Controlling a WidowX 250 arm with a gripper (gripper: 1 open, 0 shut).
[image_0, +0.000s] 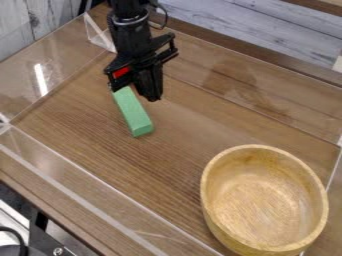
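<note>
The black gripper (144, 86) hangs over the wooden table, just above and to the right of a green rectangular block (132, 112) lying flat. It looks shut, with nothing visible between its fingers. A small red object (119, 73) shows behind the gripper on its left, mostly hidden by the arm.
A large tan bowl (263, 198) sits at the front right. A clear plastic piece (96, 33) is at the back left, behind the arm. The middle and back right of the wooden table (241, 110) are clear.
</note>
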